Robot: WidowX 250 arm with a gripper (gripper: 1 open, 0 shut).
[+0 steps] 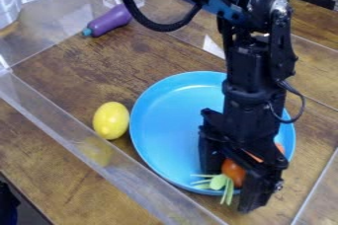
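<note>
My black gripper (242, 165) is down over the right part of a blue plate (169, 112), its open fingers around an orange carrot (232, 170) with pale green leaves (211, 183) toward the front. The fingers and wrist hide much of the carrot, and another bit of orange shows at the right behind them.
A yellow lemon (111, 120) sits left of the plate. A purple eggplant (106, 21) lies at the back left. A clear plastic edge runs diagonally along the front left. Bare wooden table (79, 71) is free behind the lemon.
</note>
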